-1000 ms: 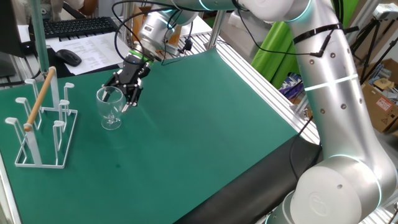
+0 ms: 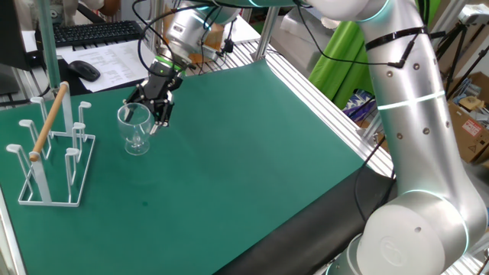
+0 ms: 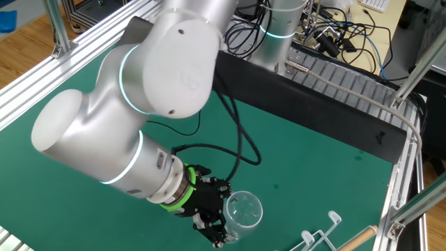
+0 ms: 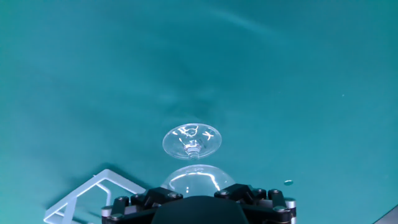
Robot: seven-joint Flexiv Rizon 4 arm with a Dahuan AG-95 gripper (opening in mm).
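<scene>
A clear stemmed glass (image 2: 137, 139) stands roughly upright over the green mat, to the right of the white rack. My gripper (image 2: 150, 114) reaches it from behind, its black fingers around the bowl and shut on it. From the other side, the glass (image 3: 245, 211) shows to the right of my gripper (image 3: 220, 213). In the wrist view the round foot of the glass (image 4: 192, 141) lies ahead, and the bowl is partly hidden behind the black finger links. Whether the foot clears the mat is hard to tell.
A white rack (image 2: 79, 203) with upright pegs and a wooden handle (image 2: 50, 122) stands at the left of the mat. A keyboard (image 2: 99, 33), mouse (image 2: 85, 70) and papers lie beyond the mat's edge. The mat's middle and right are clear.
The glass and my gripper have shifted slightly together, a little up in exterior view 1. The rack has stayed where it was.
</scene>
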